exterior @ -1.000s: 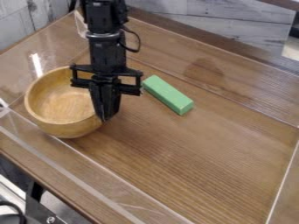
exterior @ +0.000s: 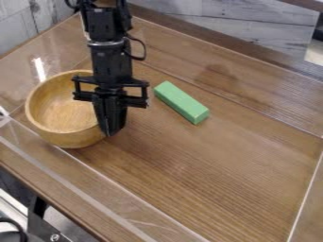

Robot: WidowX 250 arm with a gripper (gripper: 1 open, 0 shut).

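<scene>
My black gripper (exterior: 111, 118) reaches down from the top left over the front right part of a tan oval bowl (exterior: 53, 113), its lower end at or just inside the bowl's right side. It looks shut; whether anything thin sits between its fingertips is too small to tell. A green rectangular block (exterior: 182, 102) lies on the wooden table to the right of the bowl, apart from both.
The wooden table (exterior: 214, 180) is clear across the middle and front right. A white wall bounds the table at the back right. Dark cable or hardware (exterior: 10, 232) shows at the bottom left corner.
The arm has shifted very slightly; the bowl and green block look unmoved.
</scene>
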